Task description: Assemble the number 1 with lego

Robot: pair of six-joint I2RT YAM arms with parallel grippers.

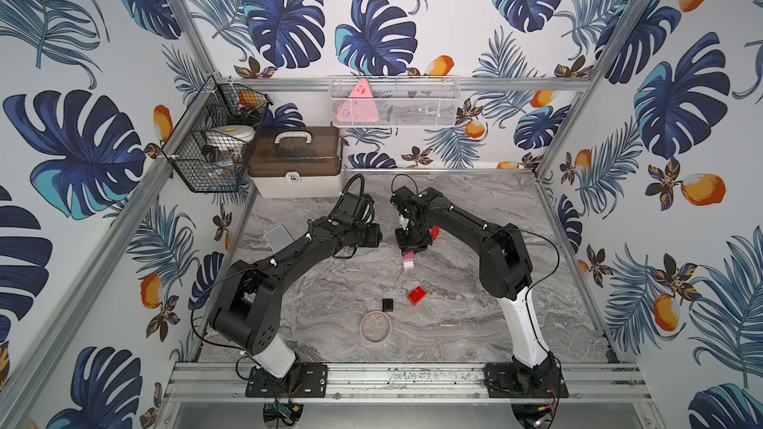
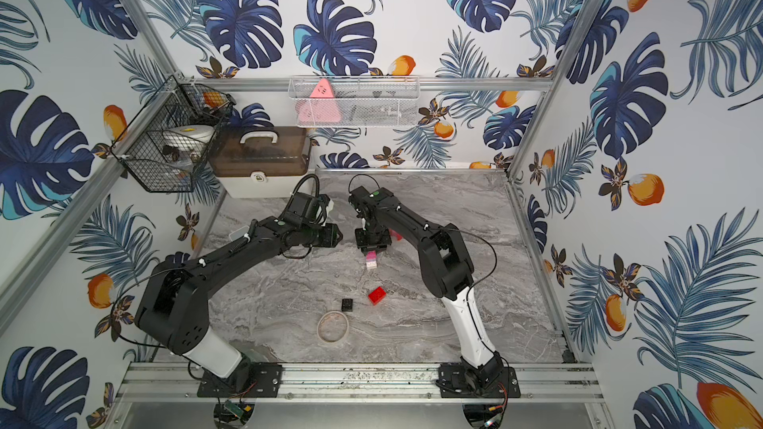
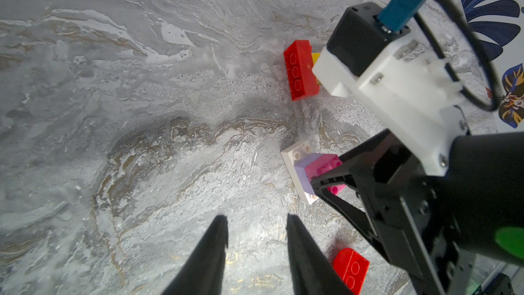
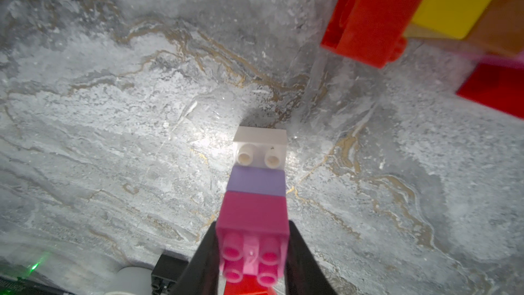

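A white brick (image 4: 259,142) lies on the marble table with a lavender brick (image 4: 255,179) on it, seen in both wrist views. My right gripper is shut on a pink brick (image 4: 252,210), which is lined up against the lavender one; whether it is joined cannot be told from these frames. My left gripper hangs to the left of this small stack, its fingers apart with nothing between them.
Red (image 3: 300,71) and yellow (image 4: 458,0) bricks lie behind the stack. A single red brick (image 1: 416,295), a black block (image 1: 388,304) and a round ring (image 1: 376,325) are nearer the front. A lidded box stands at the back left.
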